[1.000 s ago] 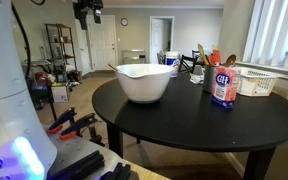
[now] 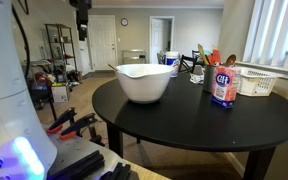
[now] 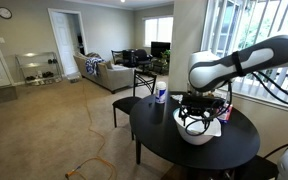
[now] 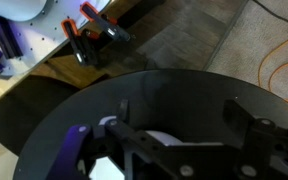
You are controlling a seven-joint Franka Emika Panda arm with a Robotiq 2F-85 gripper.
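Observation:
A large white bowl [image 2: 144, 84] stands on the round black table, near its left side in exterior view 1; a thin light handle pokes over its rim. Only part of the bowl [image 4: 108, 168] shows at the bottom of the wrist view, mostly behind the gripper body. My gripper is open over the dark tabletop, its two fingers wide apart with nothing between them. In exterior view 1 the gripper is high at the upper left, well above table height. Exterior view 2 has the arm reaching across in front of the bowl [image 3: 192, 130].
Right of the bowl stand a red and blue package [image 2: 224, 88], a utensil holder [image 2: 209, 74] and a white basket [image 2: 256, 83]. A blue and white canister [image 2: 171, 58] is behind the bowl. The front of the black table [image 2: 199, 120] is clear.
In exterior view 1 the gripper has shifted a little left and now hangs lower, at a different angle. The bowl and the other objects on the table stay where they were.

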